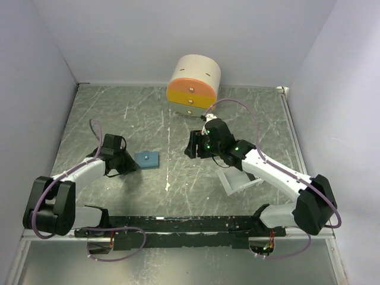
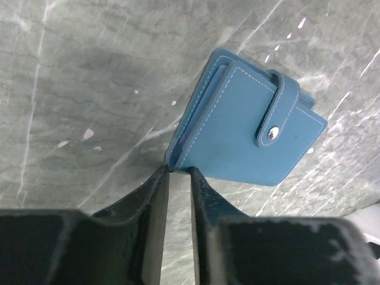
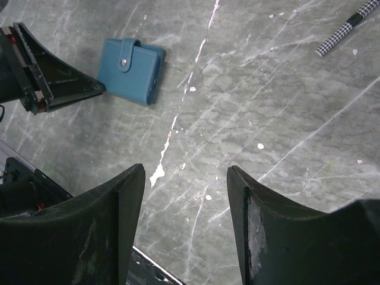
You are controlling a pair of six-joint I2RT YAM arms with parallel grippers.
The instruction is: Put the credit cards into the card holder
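Note:
A blue card holder (image 1: 146, 159) with a snapped strap lies closed on the marbled table, left of centre. At its near corner, my left gripper stands part open with a narrow gap between its fingers. The corner of the holder (image 2: 243, 119) is right at those fingertips; whether it sits between them is hard to tell. To the right, over bare table, my right gripper is open and empty, its fingers well apart. No credit cards can be made out in any view.
A white tray (image 1: 233, 187) lies partly hidden under the right arm, with something dark inside. A rounded drawer box (image 1: 193, 86) stands at the back. A black-and-white patterned stick (image 3: 341, 35) shows at the upper right. Between the grippers the table is clear except for the blue card holder.

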